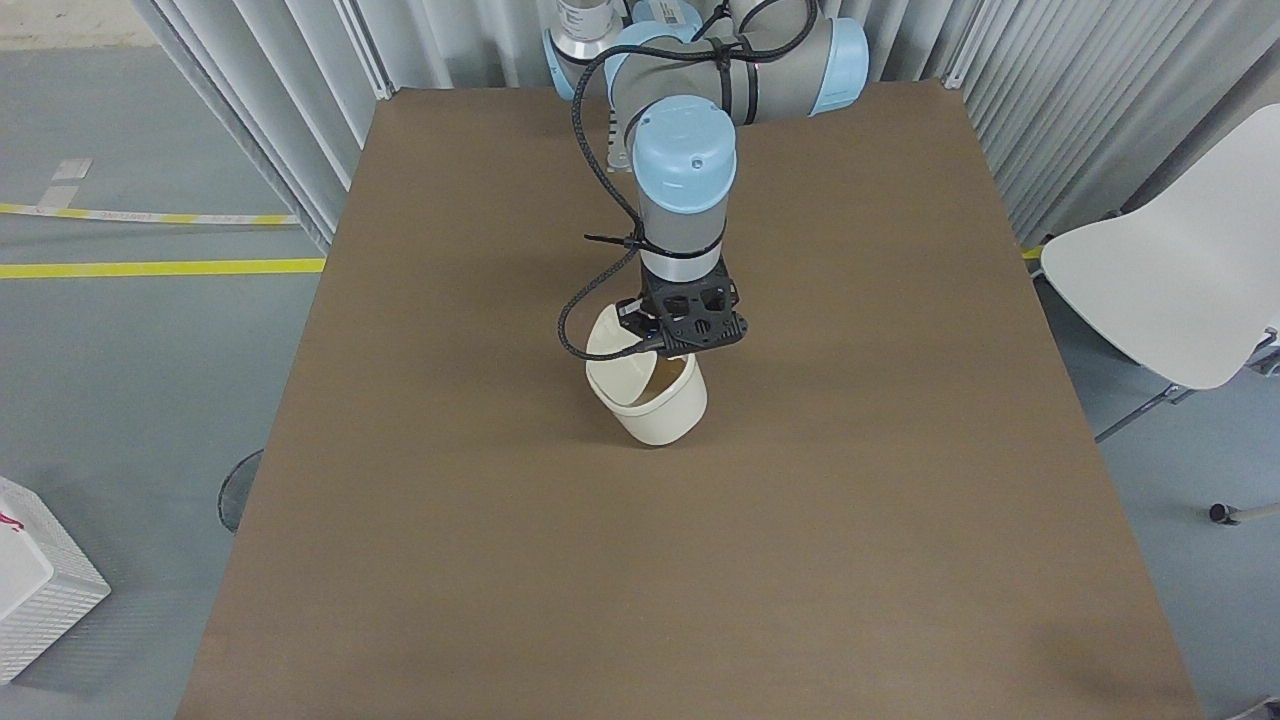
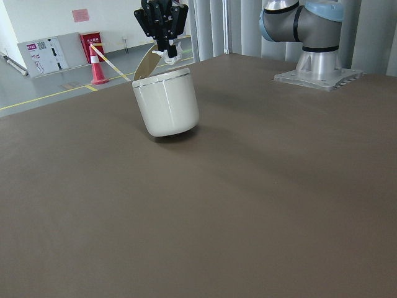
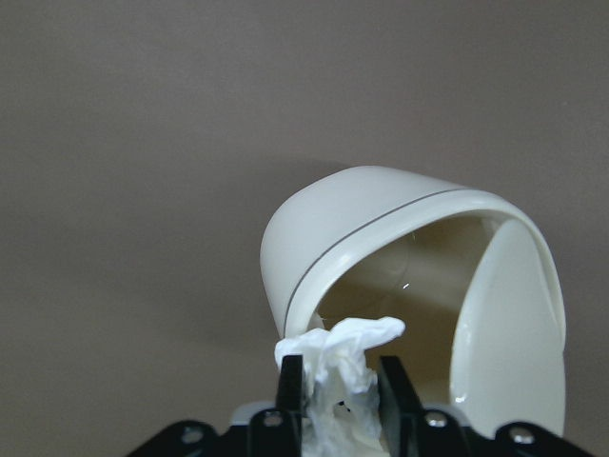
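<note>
A white lidded bin [image 1: 657, 414] [image 2: 166, 105] [image 3: 333, 219] stands tilted on the brown table [image 1: 684, 564], its lid [image 3: 504, 343] swung partly open over the hollow inside. My gripper is over the bin's rim in the wrist view, shut on a crumpled white tissue [image 3: 347, 352]. In the front view the gripper [image 1: 681, 330] covers part of the bin's opening and hides the tissue. The left view shows the black gripper just above the rim, with white material below it.
The table is otherwise clear around the bin. A white chair [image 1: 1164, 252] stands beyond the right edge, and a white box [image 1: 42, 582] sits on the floor at the left. Curtains line the back.
</note>
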